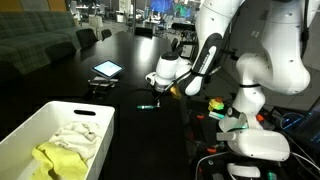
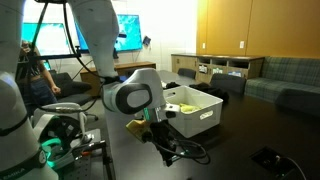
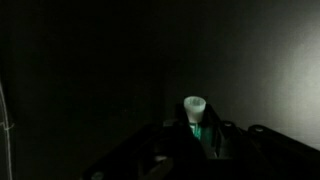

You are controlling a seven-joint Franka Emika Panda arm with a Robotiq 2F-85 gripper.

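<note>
A small green marker-like object with a pale end lies across the tips of my gripper, just over the dark table or touching it; which one I cannot tell. In the wrist view, its white end sticks out from between the dark fingers, with a bit of green behind it. My gripper is shut on it. From the second exterior side the gripper hangs low by the table, and the green object is hard to make out there.
A white bin holding a yellow cloth and a whitish cloth stands on the left. Farther back lies a tablet with a bright screen. The dark tabletop in front is clear.
</note>
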